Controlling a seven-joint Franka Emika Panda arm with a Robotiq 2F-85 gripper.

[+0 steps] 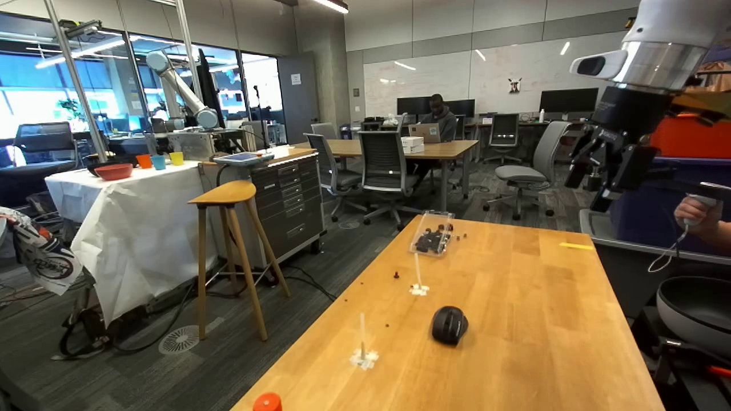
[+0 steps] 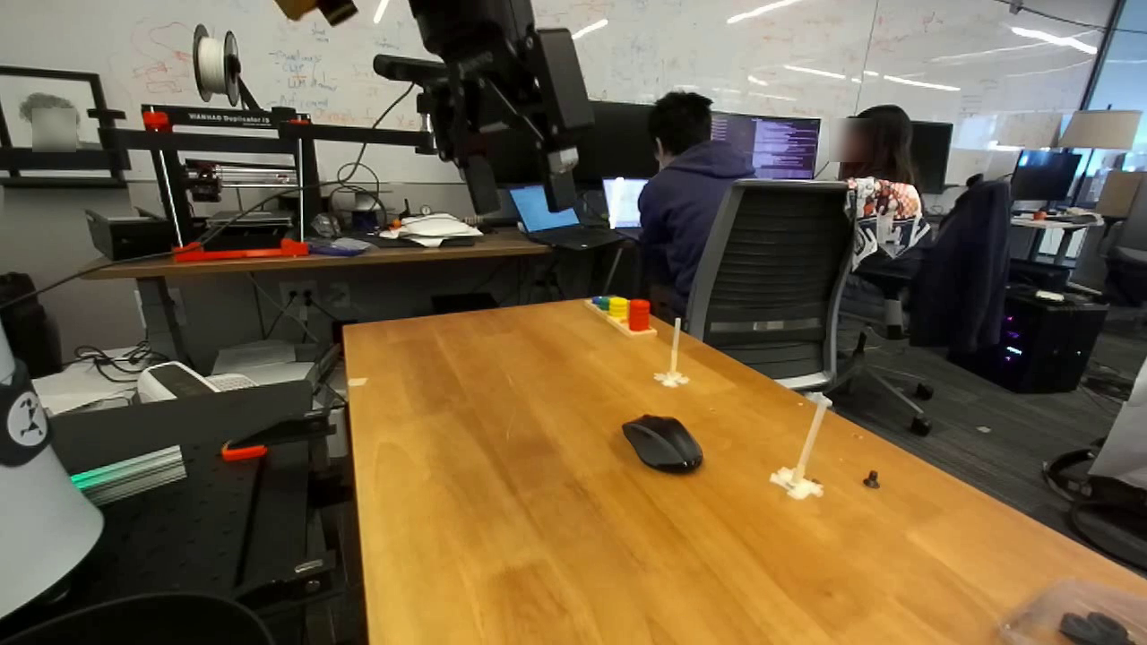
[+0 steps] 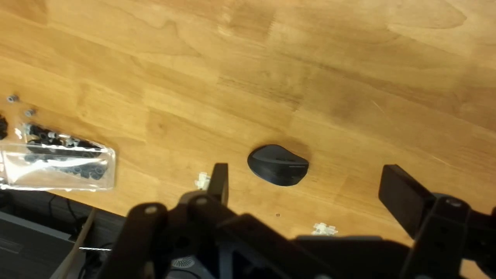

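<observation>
A black computer mouse [image 1: 449, 325] lies on the wooden table, apart from everything else; exterior view 2 has the mouse [image 2: 662, 442] near the middle of the tabletop. My gripper [image 1: 587, 189] hangs high over the table's right side, well clear of the surface. In the wrist view the gripper is wide open, its two fingers [image 3: 400, 197] far apart. Below and between them appears the mouse [image 3: 278, 165], not touched by either finger. The gripper [image 2: 523, 202] also shows at the top of exterior view 2, with nothing held.
Two thin white pegs [image 1: 362, 335] [image 2: 808, 441] stand upright on taped bases. A clear box [image 1: 432, 234] of small black parts sits at one table end. Colored stacking blocks [image 2: 628, 313] are at the opposite end. The table's middle [image 2: 484, 430] is largely free.
</observation>
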